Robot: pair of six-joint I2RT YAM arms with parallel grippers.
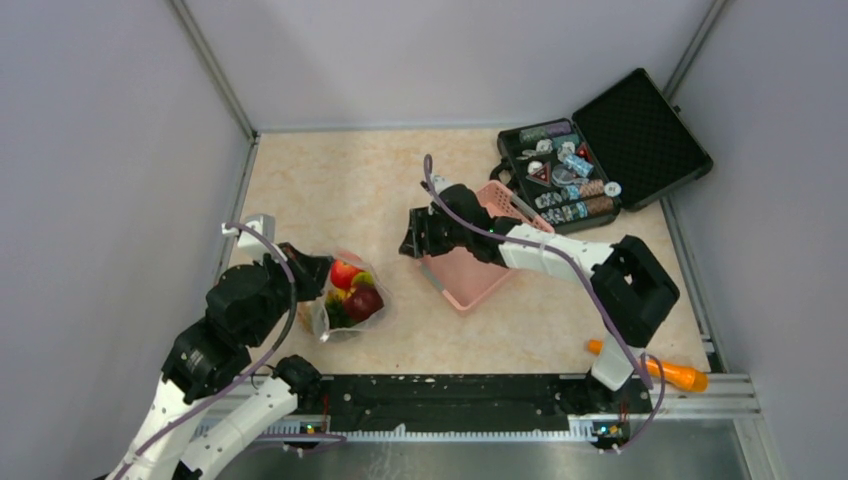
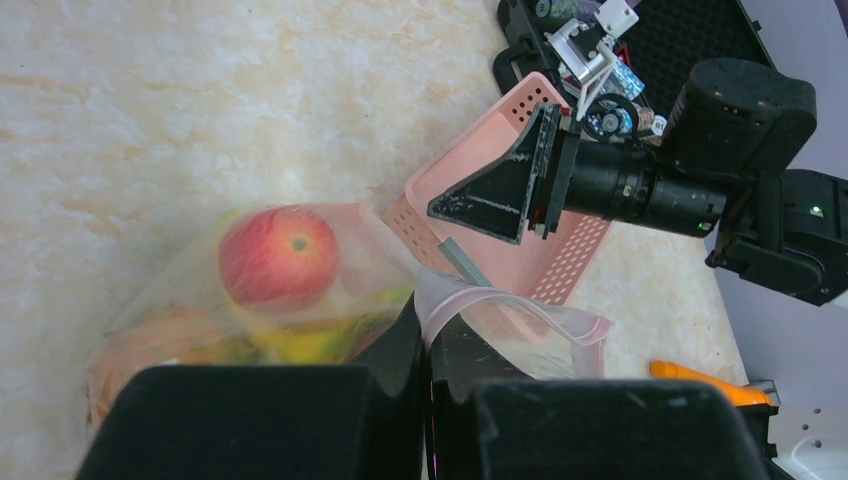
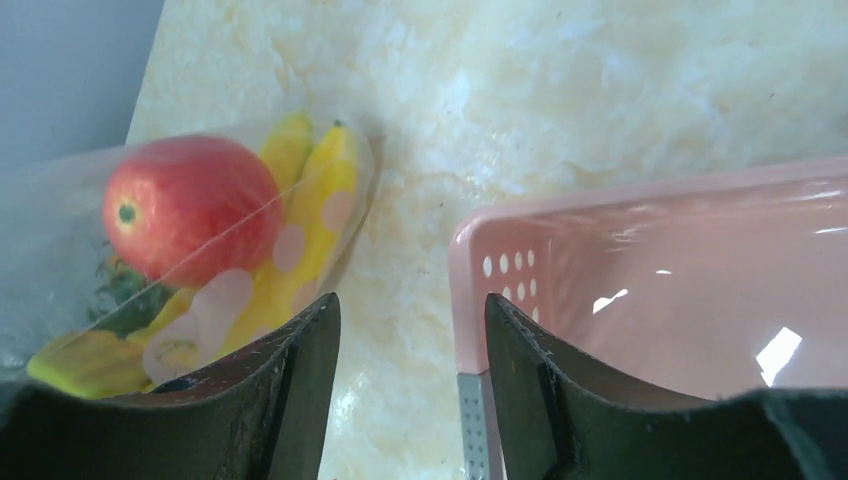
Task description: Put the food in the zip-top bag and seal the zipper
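The clear zip bag point(image 1: 350, 312) holds a red apple point(image 3: 190, 205), yellow food, greens and a dark red fruit point(image 1: 364, 302). My left gripper is shut on the bag's pink-lipped rim, which rises between its fingertips; the rest of the opening curls off to the right. My right gripper stands open right of the bag, over the left edge of the pink basket point(image 1: 470, 275), nothing between its fingers.
A black case point(image 1: 545, 170) with small items lies open at the back right. An orange bottle point(image 1: 680, 375) is at the front right. The back left of the table is clear.
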